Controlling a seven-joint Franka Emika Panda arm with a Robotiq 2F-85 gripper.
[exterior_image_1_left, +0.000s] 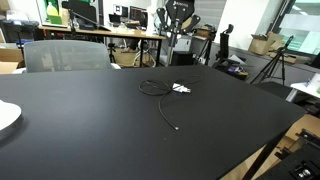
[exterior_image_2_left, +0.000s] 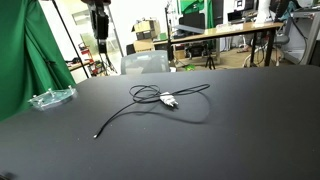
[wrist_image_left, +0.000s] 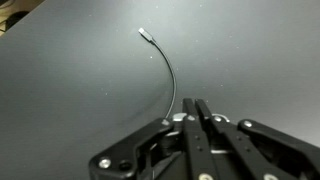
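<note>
A thin black cable with a white plug (exterior_image_1_left: 181, 88) lies on the dark table in exterior view 1. Its loops rest near the far side, and a free end (exterior_image_1_left: 177, 127) stretches toward the front. Exterior view 2 shows the same cable's plug (exterior_image_2_left: 169, 100) at mid-table and its slim tip (exterior_image_2_left: 97, 134) at the left. Above the table, clear of the cable, is my gripper (exterior_image_2_left: 101, 58). In the wrist view the cable tip (wrist_image_left: 146, 34) lies ahead of the gripper, whose fingers look close together; their exact gap is unclear. Part of the cable is hidden beneath it.
A white round object (exterior_image_1_left: 8, 115) sits at the table's left edge in exterior view 1. A mesh chair (exterior_image_1_left: 70, 56) stands behind the table. Much of the tabletop (exterior_image_1_left: 105, 125) around the cable is bare.
</note>
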